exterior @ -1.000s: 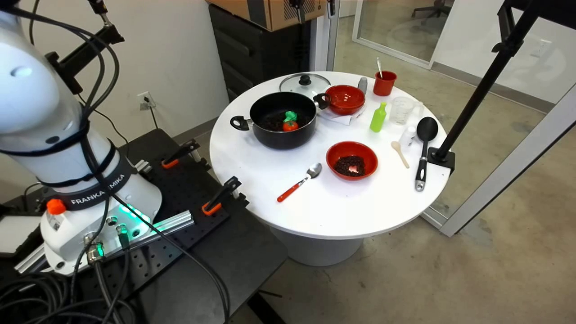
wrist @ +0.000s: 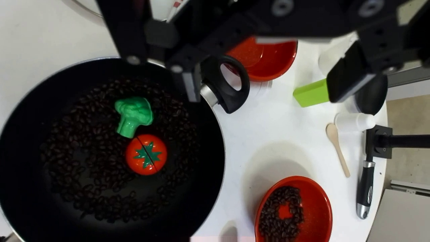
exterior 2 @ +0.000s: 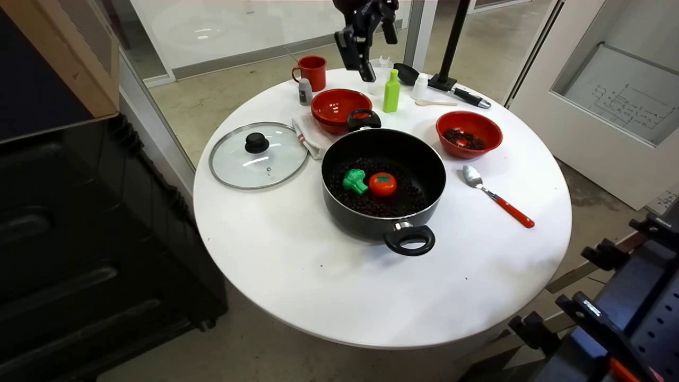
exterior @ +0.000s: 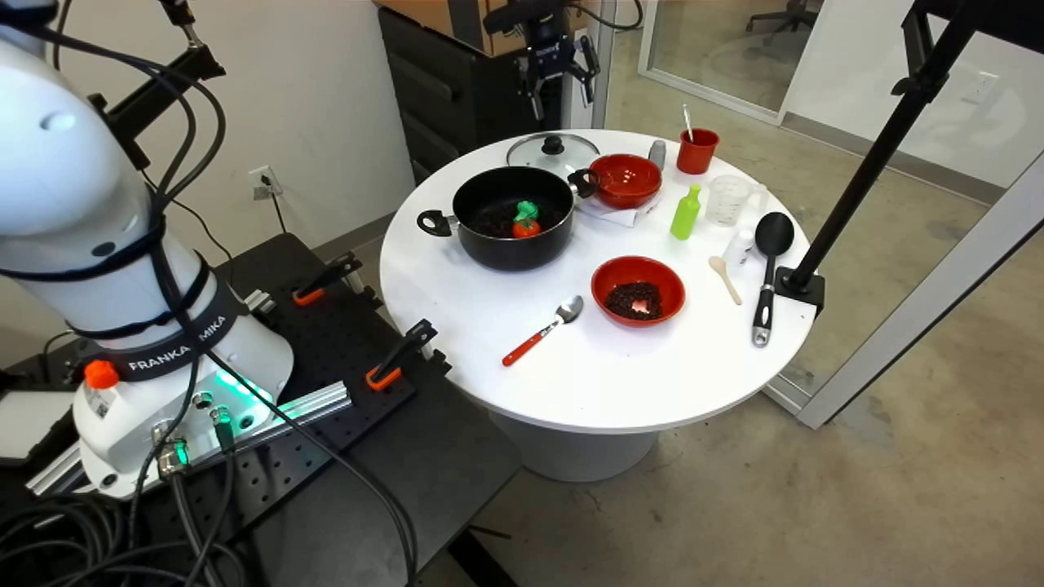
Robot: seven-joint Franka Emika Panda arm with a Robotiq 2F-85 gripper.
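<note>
High over the table's far side, my gripper hangs open with nothing between its fingers. Its two fingers stand wide apart at the top of the wrist view. Below it in the wrist view is the black pot, holding dark beans, a green toy broccoli and a red toy tomato. A red bowl, partly filled with beans, sits apart from the pot. Another red bowl rests beside the pot's far handle, near a cloth.
The glass lid lies flat beside the pot. A red-handled spoon, green bottle, red mug, black ladle and wooden spoon stand or lie around. A black post rises at the table's edge. The front table area is clear.
My gripper has come down, from the top edge of exterior view 1 to fully in sight above the far table edge. The things on the table have not moved.
</note>
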